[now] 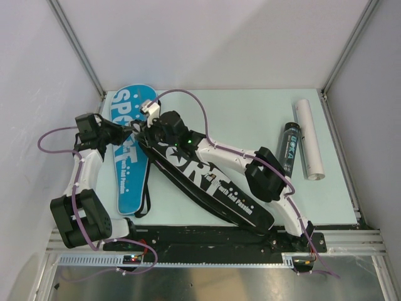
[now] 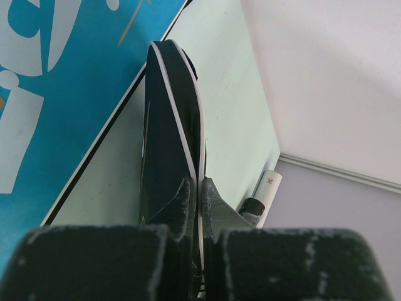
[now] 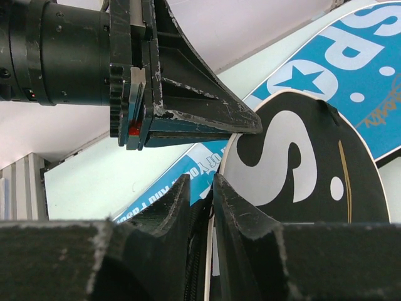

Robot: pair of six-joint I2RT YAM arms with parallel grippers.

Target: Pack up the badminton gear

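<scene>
A black racket bag (image 1: 210, 182) with white lettering lies slantwise across the middle of the table, its narrow top end at the upper left. My left gripper is shut on the white-piped edge of that end. In the right wrist view the left gripper's dark fingers (image 3: 207, 116) pinch the bag's rounded tip. Close beside it, my right gripper has its fingertips apart, over the bag's side edge near the zipper. Whether its fingers touch the bag cannot be told. A blue racket bag (image 1: 130, 179) lies flat on the left.
At the right are a black shuttlecock tube (image 1: 289, 149) and a white tube (image 1: 309, 139), side by side. The white table (image 1: 250, 106) is bare between them and the black bag. A black strap (image 1: 146, 199) trails beside the blue bag.
</scene>
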